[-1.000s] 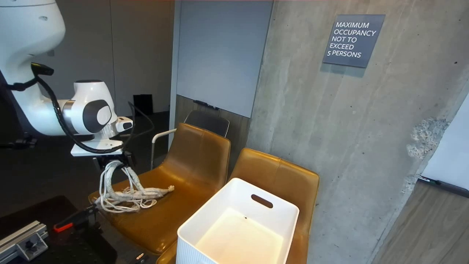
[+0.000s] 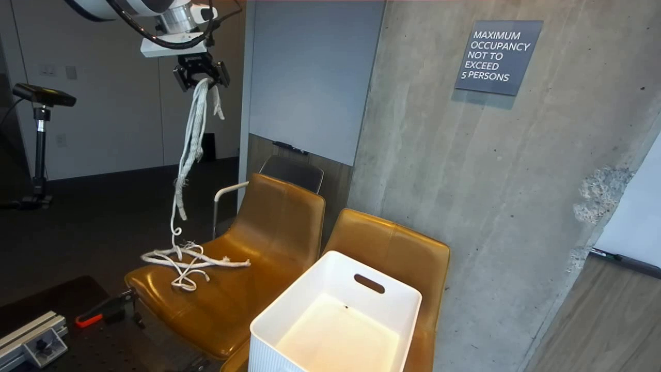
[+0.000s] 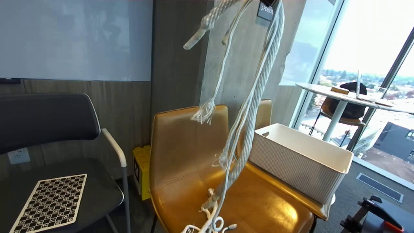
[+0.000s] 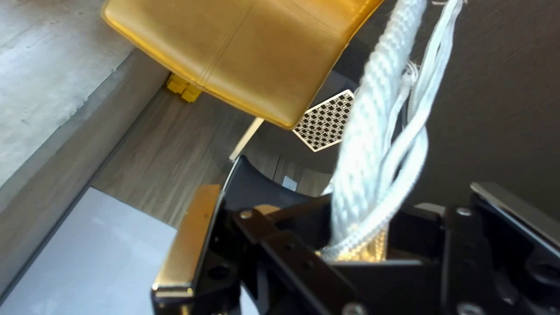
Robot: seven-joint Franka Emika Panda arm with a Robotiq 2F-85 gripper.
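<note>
A bundle of white rope point(image 2: 193, 133) hangs from my gripper point(image 2: 205, 80), which is shut on part of it high above the left tan chair. In the wrist view, a thick braided strand and thinner cords of the rope point(image 4: 362, 141) come out from between the fingers of my gripper. The rope's lower end lies in loose loops on the seat of the tan chair point(image 2: 223, 304). Exterior view 2 shows the hanging rope point(image 3: 254, 105) close up, one frayed strand dangling apart; most of the gripper is cut off there.
An empty white bin point(image 2: 347, 316) stands on the right tan chair point(image 2: 396, 245), beside the rope's chair. Behind is a dark chair bearing a checkered board point(image 3: 52, 204). A clamp with an orange tip point(image 2: 102, 313) sits at the table edge. Air around the raised gripper is clear.
My gripper has risen far up from just above the chair seat, moving slightly right. The rope, bunched on the seat earlier, is now drawn out long beneath it. The bin has not moved.
</note>
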